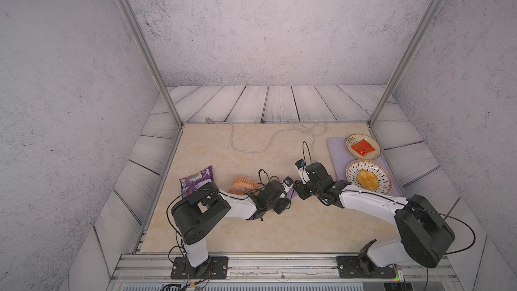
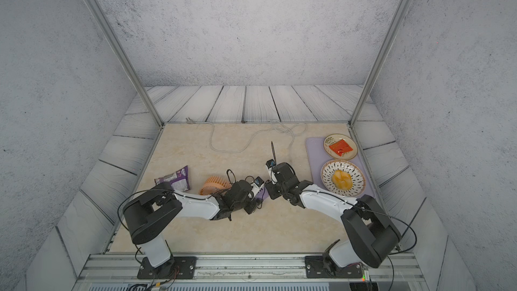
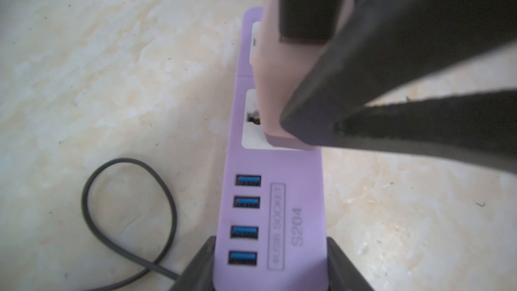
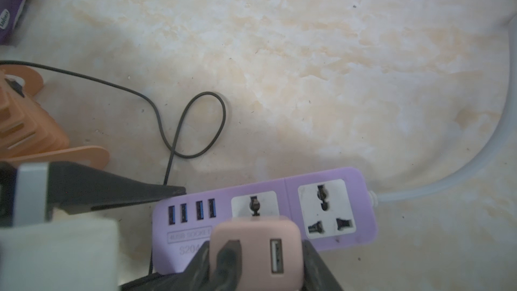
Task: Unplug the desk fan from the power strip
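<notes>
The purple power strip [image 3: 269,167] lies on the table with USB ports at its near end and white sockets beyond. My left gripper is shut across that USB end. A pale pink plug block [image 4: 256,248] with a USB port in its top sits between the fingers of my right gripper, which is shut on it. The block stands over the socket nearest the USB ports and covers part of it; whether its prongs are in the socket is hidden. The orange fan [image 1: 243,184] lies left of the strip, its dark cord [image 4: 153,102] looping beside it.
A white cable [image 4: 457,175] leaves the strip's far end. A purple snack bag lies at the left. A lilac tray [image 1: 336,153] with two plates stands at the right. Middle back of the table holds only cable.
</notes>
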